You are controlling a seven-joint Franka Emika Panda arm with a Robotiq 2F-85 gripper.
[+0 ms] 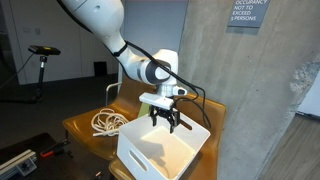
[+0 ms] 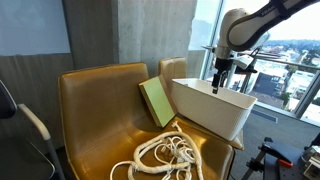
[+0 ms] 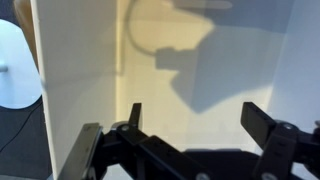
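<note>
A large white box (image 1: 140, 146) with cut-out handles stands on a brown chair, its top uncovered. My gripper (image 1: 172, 123) is over the box opening, fingers pointing down. Looking down in the wrist view, the gripper is spread wide with nothing between its fingers, above the pale box floor (image 3: 200, 85). In exterior view 2 the gripper (image 2: 217, 86) shows at the box's far side. A coiled cream rope (image 2: 180, 150) lies on the seat. Behind it a green book-like block (image 2: 155, 102) leans on the backrest.
Brown chairs (image 2: 95, 100) form a row against a grey wall (image 1: 245, 90). The box walls surround the gripper's position; the box (image 2: 225, 110) has free room inside. A window is behind the arm.
</note>
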